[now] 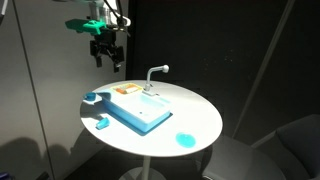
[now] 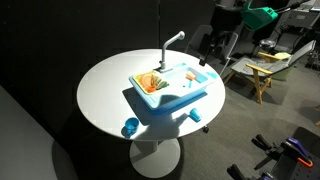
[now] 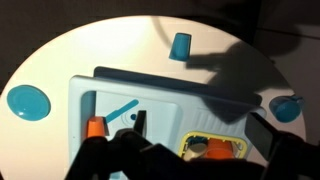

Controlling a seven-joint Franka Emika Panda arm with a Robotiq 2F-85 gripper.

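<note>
My gripper [image 1: 108,63] hangs above the table's left part, its fingers wide apart and empty. In the wrist view one dark finger [image 3: 127,152] overlaps the light-blue toy sink [image 3: 82,125], and the other reaches toward the right rim. A blue tumbler [image 3: 180,47] lies on its side near the table edge. The blue mug [image 3: 286,107] is to the left and a teal plate [image 3: 28,102] to the right. Inside the sink are an orange piece [image 3: 96,127] and a blue utensil [image 3: 122,109]. A yellow-edged tray [image 2: 149,74] holds orange and green food pieces.
A white faucet [image 1: 151,74] rises behind the sink and stands taller than it. Bare space on the round white table [image 1: 195,108] lies right of the sink in exterior view 1. A dark chair [image 1: 245,160] is beside the table.
</note>
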